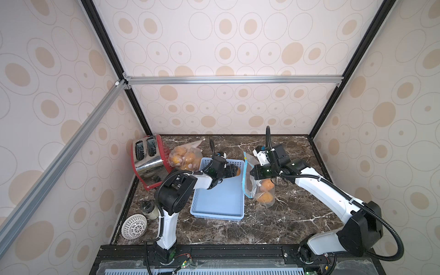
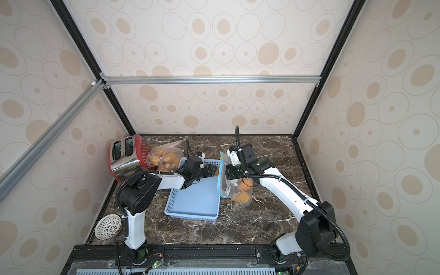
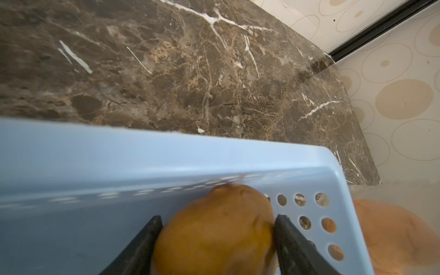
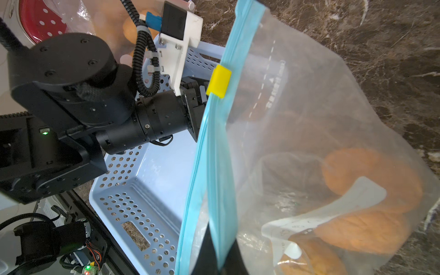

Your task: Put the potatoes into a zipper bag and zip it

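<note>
A bread roll is in the back right corner of the blue basket, between the open fingers of my left gripper. To the basket's right, my right gripper is shut on the blue zip strip of a clear zipper bag, which has a yellow slider and several potatoes in its lower part. The bag hangs at the basket's right edge.
A second bag of potatoes lies behind-left of the basket, beside a red toaster. A white perforated dish is at front left. The table is clear at front right.
</note>
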